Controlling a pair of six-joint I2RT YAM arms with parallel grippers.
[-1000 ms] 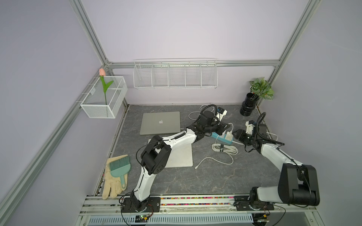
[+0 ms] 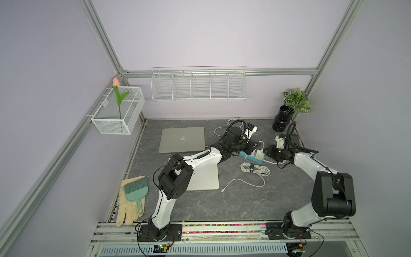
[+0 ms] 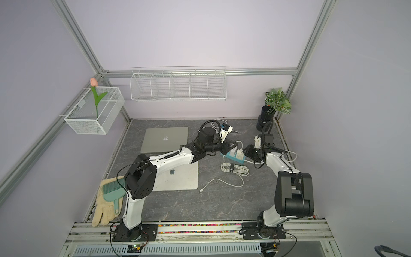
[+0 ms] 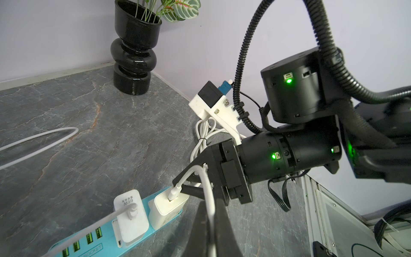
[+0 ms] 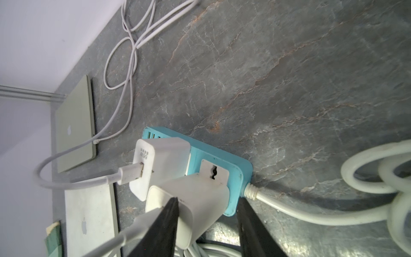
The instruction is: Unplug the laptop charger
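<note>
A blue power strip [image 5: 233, 201] carries a white 66W charger [image 4: 132, 220] and a second white charger [image 5: 192, 205] at its cable end, each with a white cable plugged in. My right gripper, part open, has its fingertips at the end charger, one in front of its body; whether they touch is unclear. My left gripper [image 2: 252, 147] hangs above the strip; in the left wrist view its fingers lie behind a white cable and appear shut.
A silver laptop [image 2: 182, 140] lies at the back left, another [image 3: 175, 181] under the left arm. A black vase with a plant [image 2: 282, 117] stands at the back right. A coiled cable [image 2: 255, 170] lies before the strip.
My right arm has shifted inward and its elbow has risen, with the gripper beside the chargers. My left arm shows almost no movement.
</note>
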